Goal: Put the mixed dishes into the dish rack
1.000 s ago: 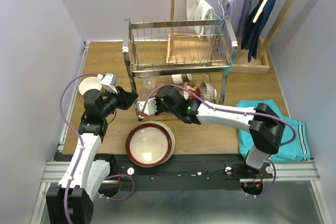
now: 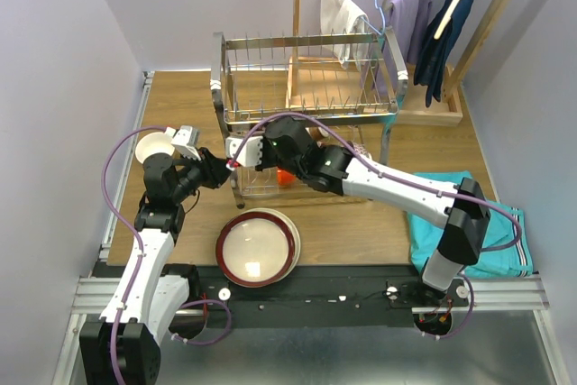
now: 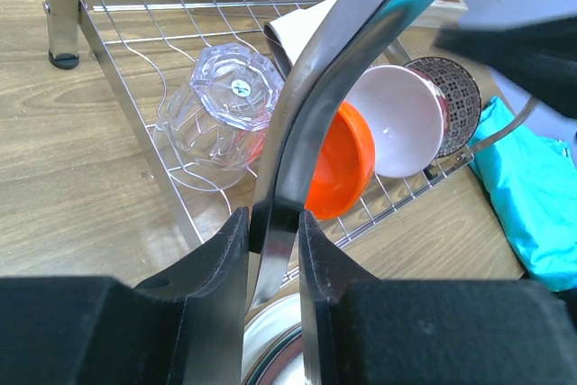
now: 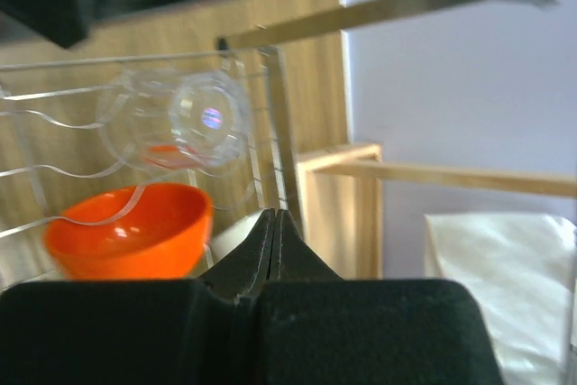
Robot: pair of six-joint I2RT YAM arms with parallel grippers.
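The two-tier metal dish rack [image 2: 306, 119] stands mid-table. On its lower shelf lie a clear glass [image 3: 225, 105], an orange bowl [image 3: 347, 169], a white-lined cup [image 3: 401, 114] and a patterned mug [image 3: 455, 87]. My left gripper, at the rack's left front, is shut on a curved steel post [image 3: 306, 132] of the rack. My right gripper is shut with nothing visible between its fingers, over the lower shelf, with the orange bowl and glass below it. Stacked plates [image 2: 255, 248] lie in front of the rack.
A pale bowl [image 2: 153, 146] sits at the left, partly behind the left arm. A turquoise cloth [image 2: 478, 232] lies at the right. Hanging clothes on a wooden stand [image 2: 496, 15] rise behind the rack. Bare table shows at front right of the plates.
My right arm has moved up and back over the lower shelf, now covering more of the glass and cups in the top view. The left arm has not moved.
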